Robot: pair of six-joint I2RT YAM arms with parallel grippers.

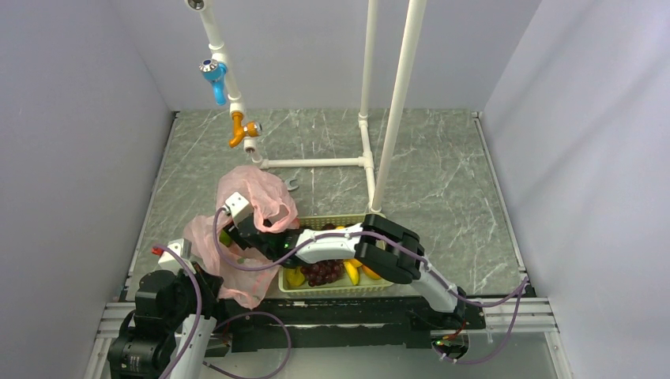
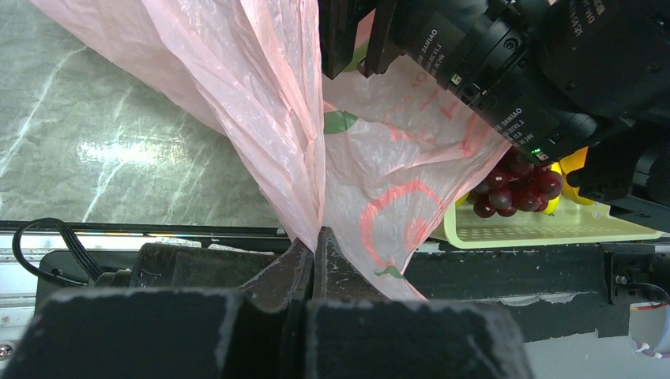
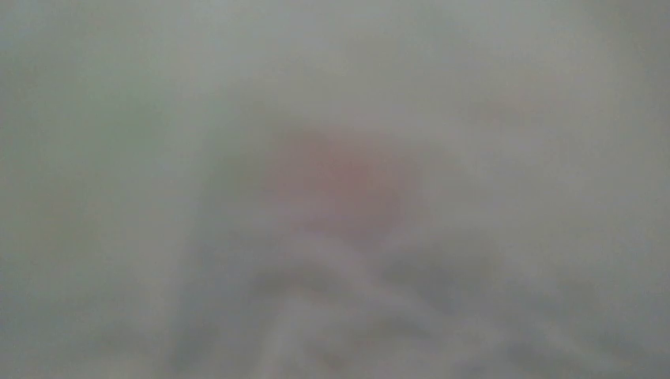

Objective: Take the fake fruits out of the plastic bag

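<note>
The pink plastic bag (image 1: 257, 192) lies crumpled left of the green basket (image 1: 332, 290). My left gripper is shut, the gathered bag edge running into its tips. My right gripper (image 1: 231, 234) is inside the bag's folds beside something green (image 1: 225, 238); its fingers (image 2: 340, 39) appear apart in the left wrist view, and what lies between them is hidden. The right wrist view is too blurred to tell. The basket holds grapes (image 2: 517, 185), bananas (image 1: 351, 270) and other yellow and orange fruits.
White pipes (image 1: 316, 162) with blue and orange taps (image 1: 237, 126) stand at the back. A small wrench (image 1: 291, 185) lies behind the bag. The right of the marble surface is clear.
</note>
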